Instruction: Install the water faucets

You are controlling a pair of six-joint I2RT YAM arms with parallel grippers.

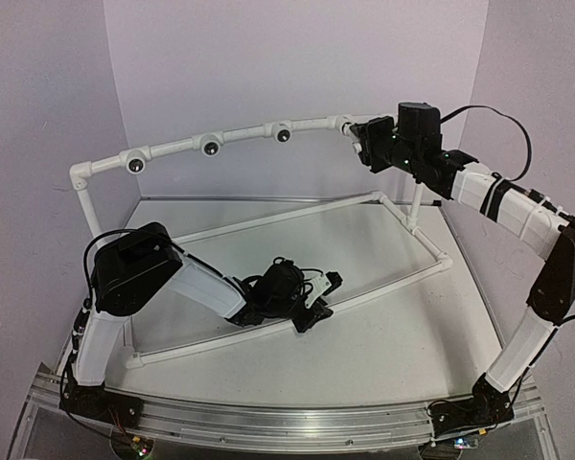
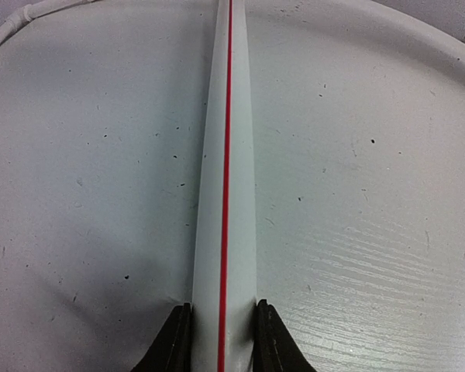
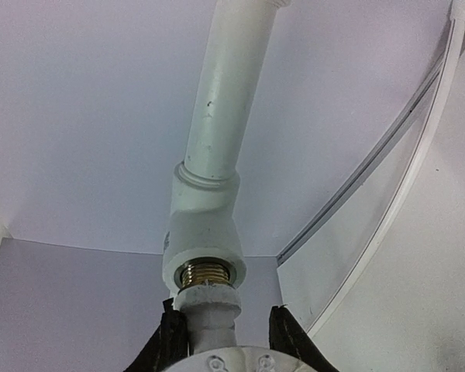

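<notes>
A white pipe rail [image 1: 188,144] crosses high, with several tee outlets [image 1: 211,146] along it. In the top view my right gripper [image 1: 362,140] is at the rail's rightmost outlet. The right wrist view shows a white faucet [image 3: 209,325] between my right gripper's fingers, its brass thread [image 3: 205,273] at the mouth of a tee [image 3: 204,225]; whether both fingers touch it is unclear. My left gripper [image 1: 321,305] is down on the front pipe of the lower frame; in the left wrist view it is shut on that red-striped pipe [image 2: 240,194].
The white board [image 1: 412,345] is clear in front of the lower frame. Purple walls [image 1: 297,57] enclose the back and sides. The left arm [image 1: 134,268] lies low across the frame's left half.
</notes>
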